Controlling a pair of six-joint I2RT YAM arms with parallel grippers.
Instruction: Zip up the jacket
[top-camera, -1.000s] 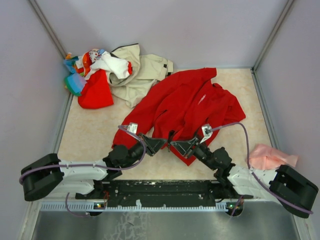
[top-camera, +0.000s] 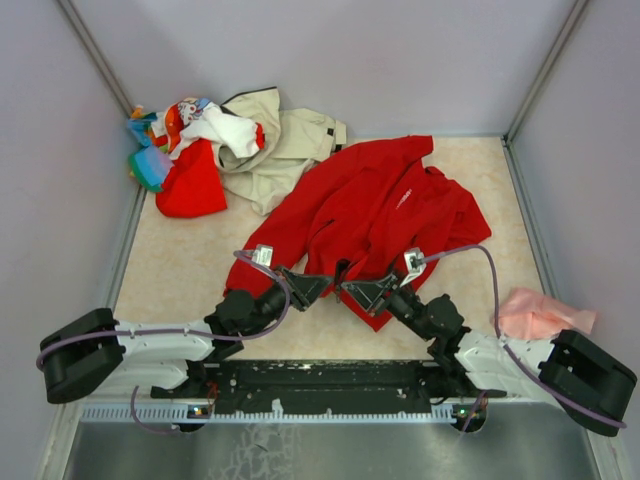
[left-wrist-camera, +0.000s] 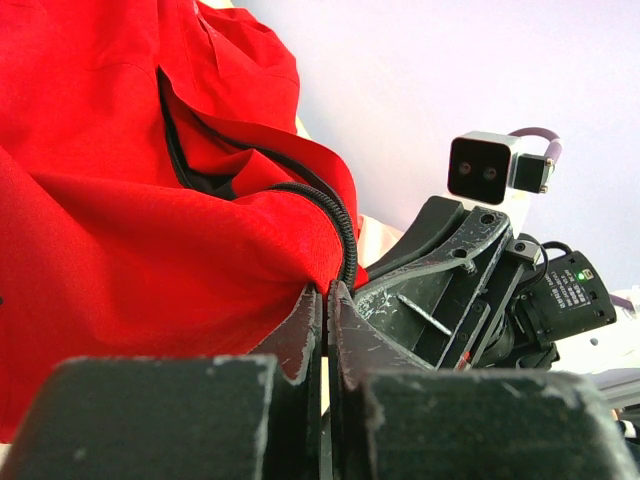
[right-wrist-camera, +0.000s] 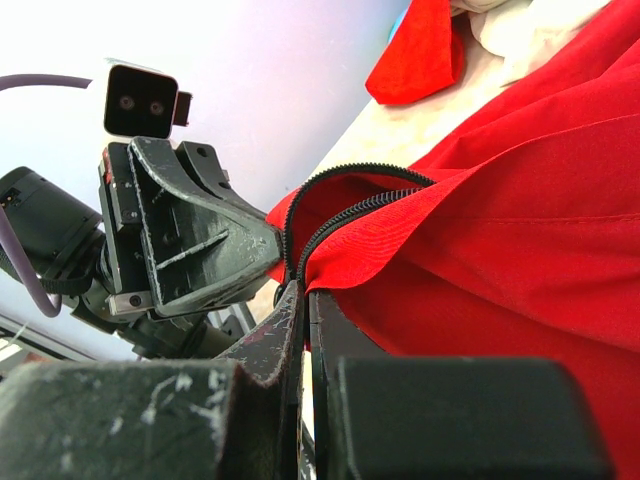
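Observation:
The red jacket (top-camera: 380, 200) lies spread across the middle and back of the table, its front edge raised between my grippers. My left gripper (top-camera: 328, 283) and right gripper (top-camera: 348, 287) meet there from either side, both shut. In the left wrist view the black zipper (left-wrist-camera: 340, 230) runs down to the fingertips of my left gripper, which are closed at its lower end. In the right wrist view both zipper strands (right-wrist-camera: 340, 220) converge at the fingertips of my right gripper, shut at the jacket's edge. The slider itself is hard to make out.
Beige garments (top-camera: 280, 160), a red cloth (top-camera: 190, 190) and colourful items lie at the back left. A pink cloth (top-camera: 540, 315) lies at the right. Bare table shows at the left; walls bound the sides and back.

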